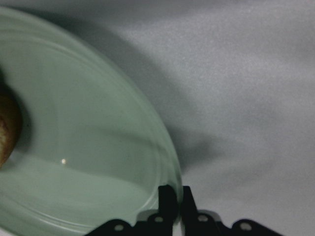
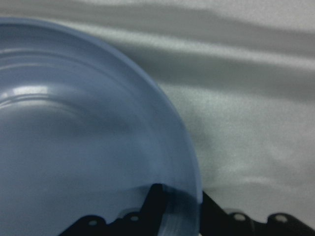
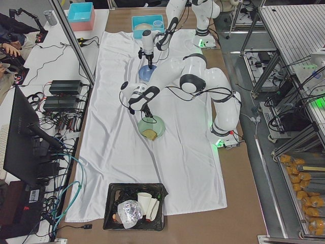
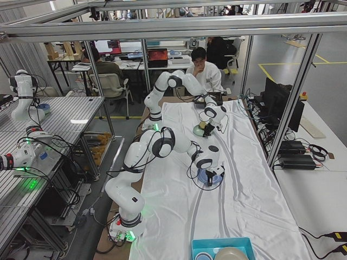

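Note:
A green plate (image 3: 157,131) lies on the white cloth with a yellow-brown food piece (image 3: 150,134) on it, brown in the left wrist view (image 1: 6,128). My left gripper is shut on the plate's rim, its fingertips close together around it. Farther up the cloth is a blue plate (image 2: 83,142), round and empty where visible. My right gripper has one finger inside and one outside that plate's rim, not yet shut on it.
A black bin (image 3: 109,218) with cups and foil sits at one end of the cloth. A teal tray (image 3: 136,33) with dishes stands at the other. The cloth beside the plates is clear.

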